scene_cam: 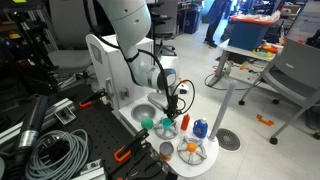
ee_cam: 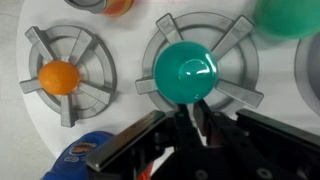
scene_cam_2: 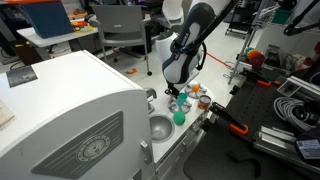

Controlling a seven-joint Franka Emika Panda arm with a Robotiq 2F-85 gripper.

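A teal cup (ee_cam: 186, 72) stands on a grey burner (ee_cam: 238, 92) in the middle of the wrist view. My gripper points at the near edge of the cup, its dark fingertips close together and overlapping the rim in view. Whether a fingertip touches the rim or lies inside it cannot be made out. In the first exterior view, the teal cup (scene_cam: 166, 122) appears just below my gripper (scene_cam: 176, 115), on the white stove top. The cup looks empty and upright.
An orange ball (ee_cam: 59, 77) rests on a second burner at the left. A green ball lies at the upper right. A blue object (scene_cam: 200, 129), a red bottle (scene_cam: 185, 122) and a can (scene_cam: 166, 151) are nearby. A white post (scene_cam: 224, 108) rises beside the stove.
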